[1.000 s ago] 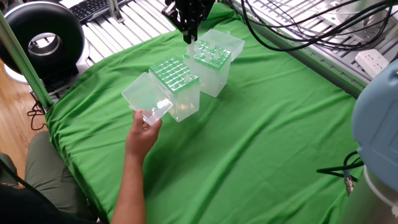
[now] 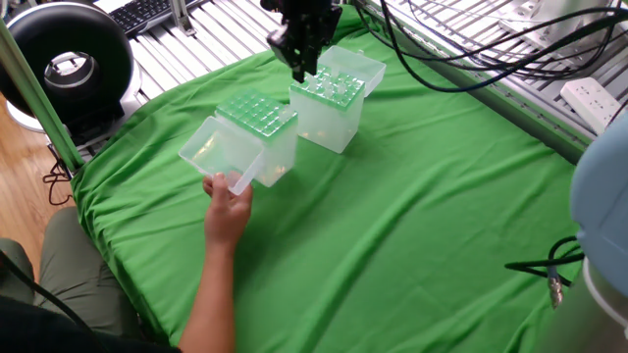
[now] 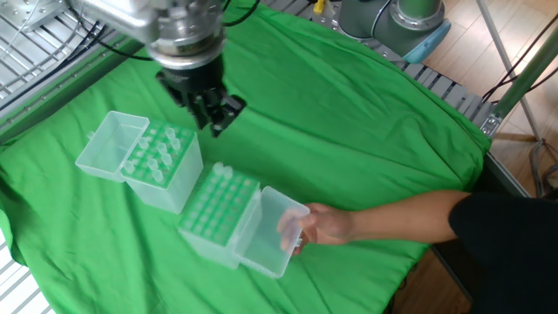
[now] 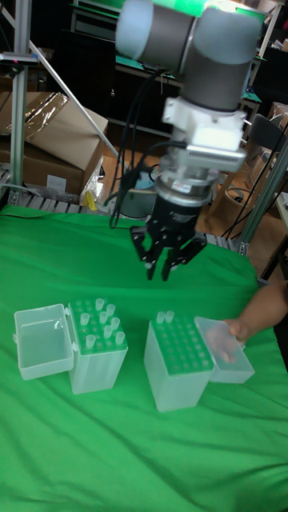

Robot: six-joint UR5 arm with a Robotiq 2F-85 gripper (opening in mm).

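Note:
My gripper (image 4: 158, 271) hangs in the air above and behind the two tube boxes, its black fingers apart and nothing visible between them. One clear box (image 3: 183, 187) has a green perforated top with several translucent tubes (image 3: 166, 159) standing in it, and its lid (image 3: 113, 144) is folded open. Beside it, a second box (image 4: 179, 388) has a mostly empty green rack (image 4: 186, 351). Two tubes (image 4: 160, 318) stand at that rack's corner, on the gripper's side. A person's hand (image 3: 324, 225) holds the second box's open lid (image 3: 272, 235).
A green cloth (image 2: 392, 245) covers the table, with wide free room in front of the boxes in exterior view 1. Black cables (image 2: 471, 78) run along the table's edge. The person's forearm (image 3: 392, 220) reaches across the cloth.
The second box is now farther from the first, leftward in exterior view 1. My gripper's fingers have spread, and the pale tube-like shape beneath them is gone.

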